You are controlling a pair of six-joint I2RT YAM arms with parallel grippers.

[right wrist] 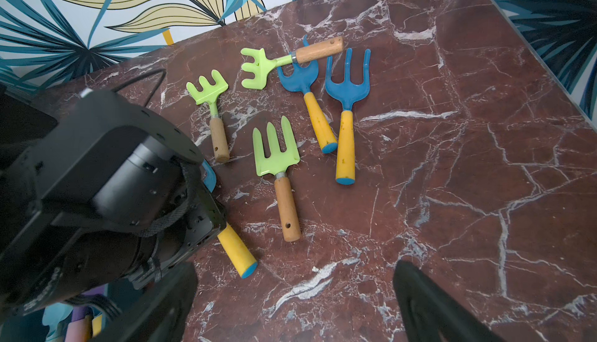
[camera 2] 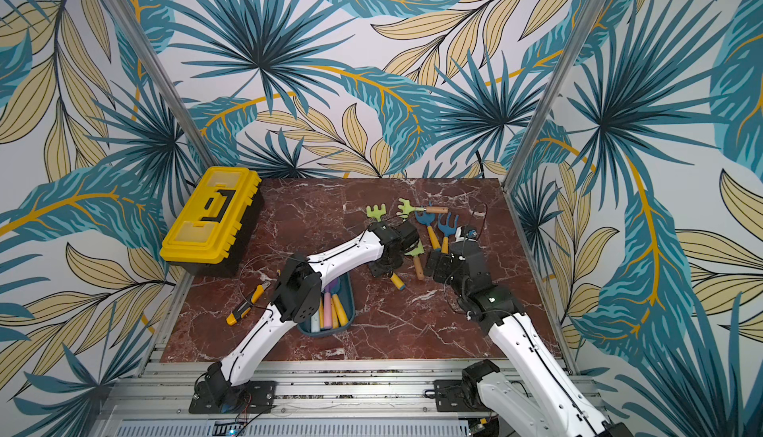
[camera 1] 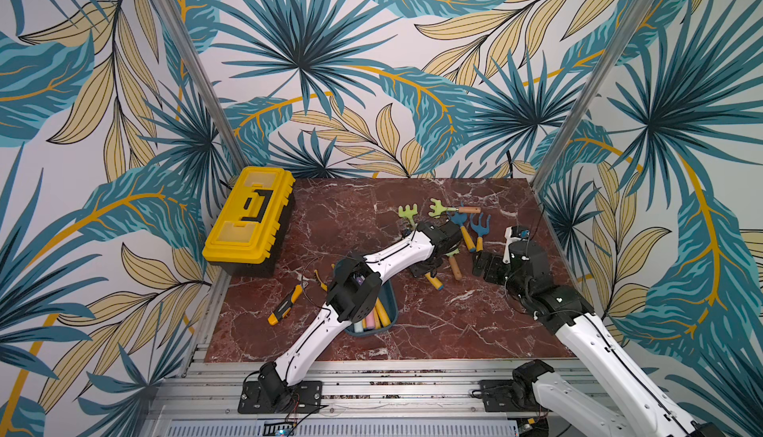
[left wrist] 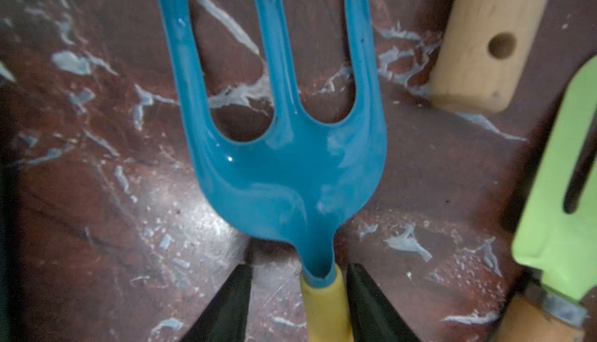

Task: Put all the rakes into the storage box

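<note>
A blue rake with a yellow handle lies on the dark red tabletop; its blue head (left wrist: pixel 298 167) fills the left wrist view. Around the top of its handle stand the fingers of my left gripper, part open; the right finger is close to the handle and a gap shows on the left. The handle (right wrist: pixel 237 251) pokes out from under the left arm in the right wrist view. My right gripper is wide open above bare table. A blue storage box (camera 2: pixel 352 309) with tools in it sits partly beneath the left arm.
Near my right gripper lie green rakes and two blue rakes. A yellow toolbox (camera 1: pixel 250 214) stands at the left; a yellow-black cutter (camera 1: pixel 286 305) lies before it. The right side of the table is clear.
</note>
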